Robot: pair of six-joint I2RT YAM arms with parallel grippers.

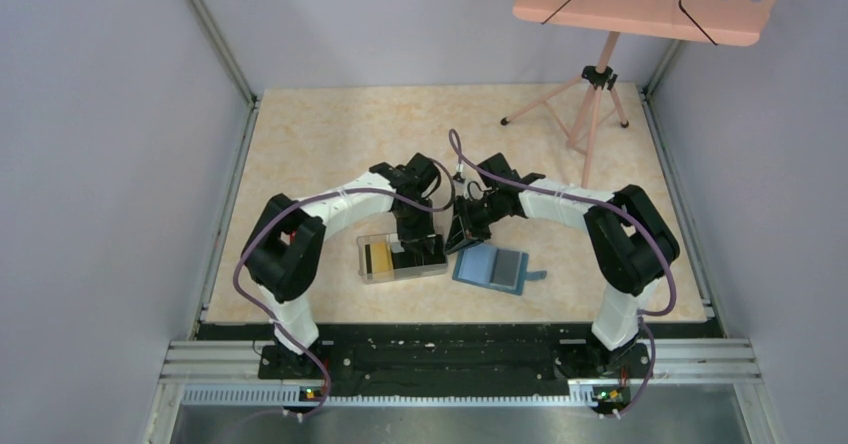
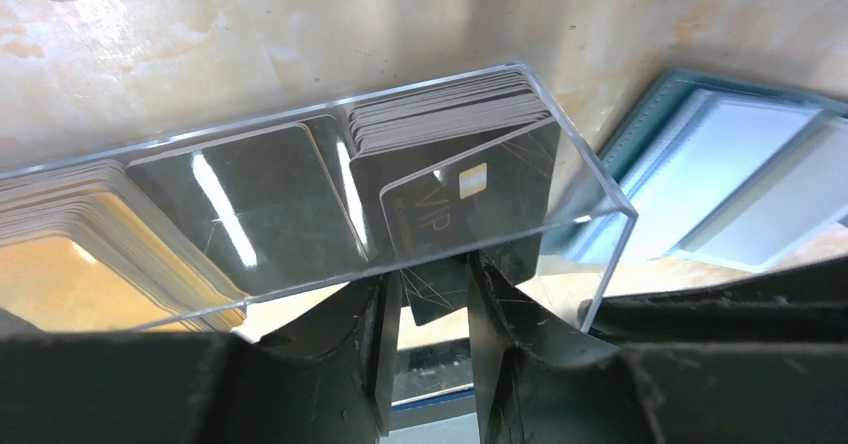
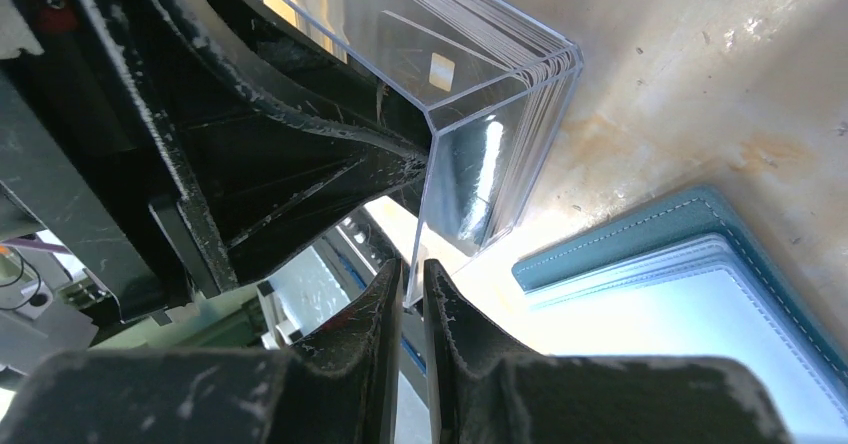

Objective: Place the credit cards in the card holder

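A clear acrylic box [image 1: 376, 276] holds gold cards [image 2: 70, 274] at its left and black cards [image 2: 455, 204] at its right, one marked VIP. My left gripper is at the box's front wall, fingers part open around the lower edge of a black card; whether they touch it is unclear. My right gripper is shut on the box's right corner edge. The blue card holder [image 1: 490, 267], with clear sleeves, lies open just right of the box.
A pink stand [image 1: 600, 79] is at the back right. The table [image 1: 320, 134] behind the left arm is clear; both grippers are close together at its middle.
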